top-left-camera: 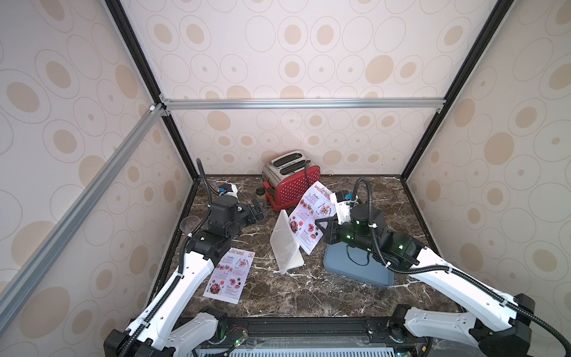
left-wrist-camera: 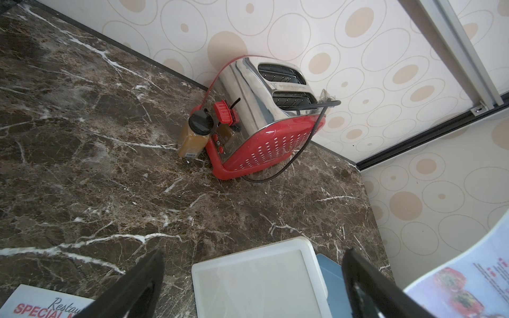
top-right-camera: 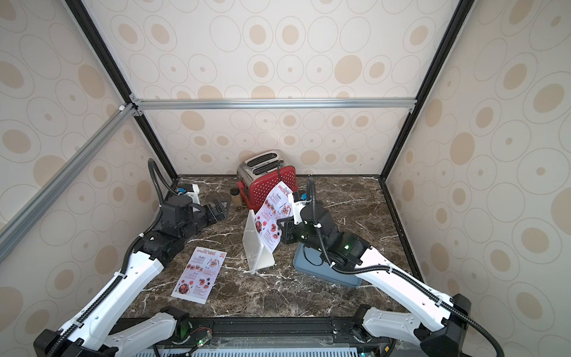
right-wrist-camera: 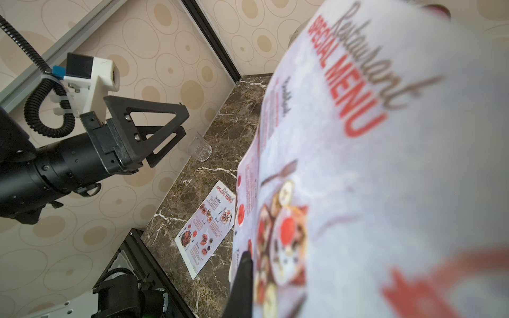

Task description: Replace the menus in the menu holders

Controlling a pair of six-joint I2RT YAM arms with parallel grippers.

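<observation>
My right gripper (top-left-camera: pixel 321 226) is shut on the right edge of a printed menu (top-left-camera: pixel 309 215), holding it up and tilted. That menu bends toward the camera and fills much of the right wrist view. Just left of it stands the white menu holder (top-left-camera: pixel 283 241); whether the sheet's lower edge touches the holder I cannot tell. A second menu (top-right-camera: pixel 201 275) lies flat on the table at the front left. My left gripper (top-left-camera: pixel 259 210) hangs open and empty, left of the holder and above the table. Its fingers (left-wrist-camera: pixel 135 283) are blurred in the left wrist view.
A red and silver toaster (top-left-camera: pixel 292 178) stands at the back, with a small brown bottle (left-wrist-camera: pixel 195 133) beside it. A blue-grey case (top-left-camera: pixel 357 269) lies under the right arm. Near the left wall is a clear cup (right-wrist-camera: pixel 198 148). The front middle of the table is clear.
</observation>
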